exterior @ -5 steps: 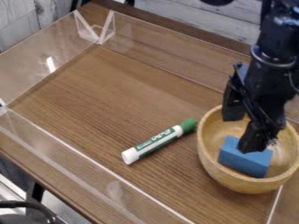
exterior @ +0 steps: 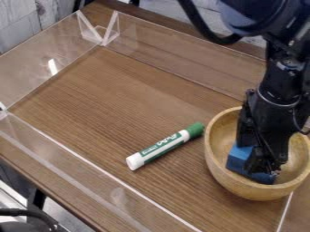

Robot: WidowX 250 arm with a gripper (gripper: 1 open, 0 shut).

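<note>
A tan bowl [exterior: 252, 188] sits at the right of the table, with a blue block [exterior: 244, 165] inside it. My black gripper [exterior: 256, 154] is down in the bowl over the block, hiding much of it; whether its fingers grip the block cannot be told. A white and green tube [exterior: 168, 147] lies left of the bowl, apart from it.
The wooden table [exterior: 109, 100] is bare to the left and behind, bordered by clear low walls. A loop of dark cable hangs over the back right.
My gripper has lowered further into the bowl onto the blue block, which now shows less behind it. The tube has not moved.
</note>
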